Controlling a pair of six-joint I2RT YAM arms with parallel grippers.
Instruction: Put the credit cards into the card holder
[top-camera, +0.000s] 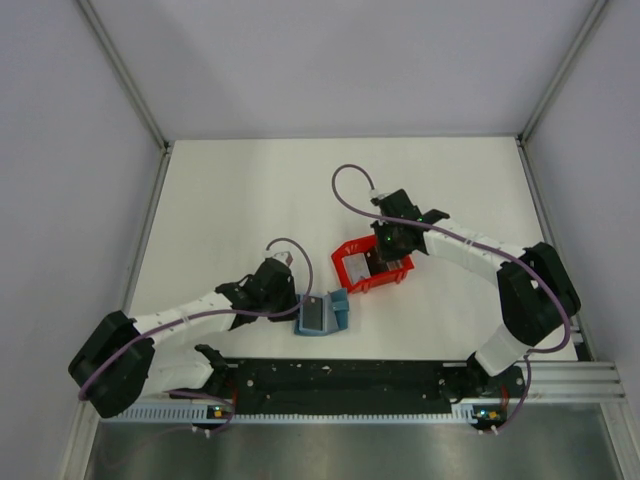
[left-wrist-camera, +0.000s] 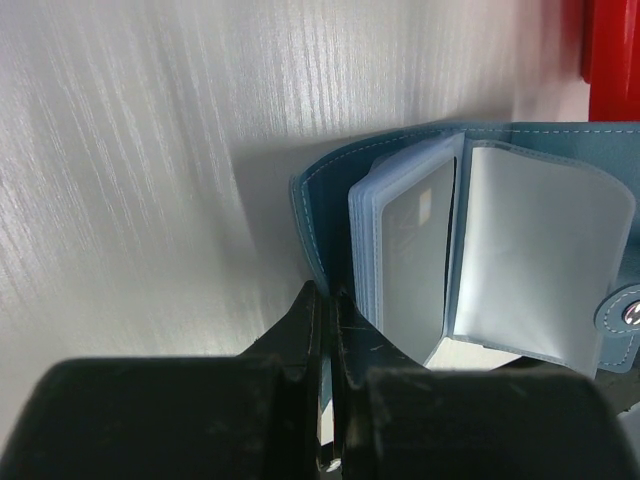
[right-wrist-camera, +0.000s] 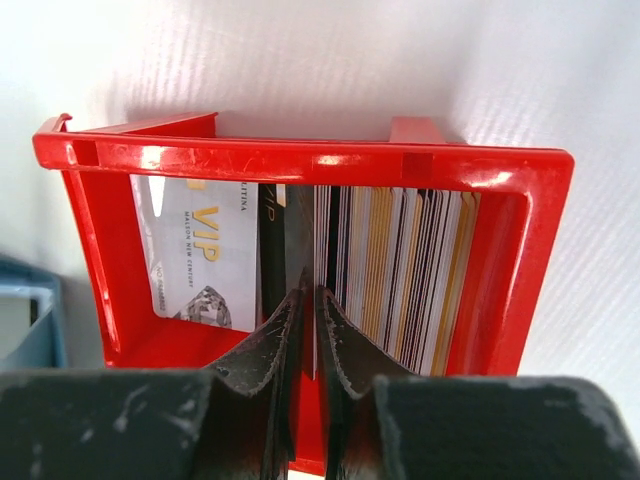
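A blue card holder (top-camera: 336, 309) lies spread on the table at the front, its clear sleeves (left-wrist-camera: 535, 255) facing up. At its left edge my left gripper is shut on the thin blue border. Behind and to the right stands a red basket (top-camera: 365, 287) with a row of upright cards (right-wrist-camera: 395, 270) and a white VIP card (right-wrist-camera: 205, 255) leaning at one side. My right gripper reaches into it, slightly open, its fingertips at the left end of the row. A thin card edge shows in the narrow gap; whether it is gripped is unclear.
The basket's back rim (right-wrist-camera: 300, 158) crosses close above the right fingertips. Only a small gap separates the basket from the holder. White table (top-camera: 240, 190) is bare at the back and left.
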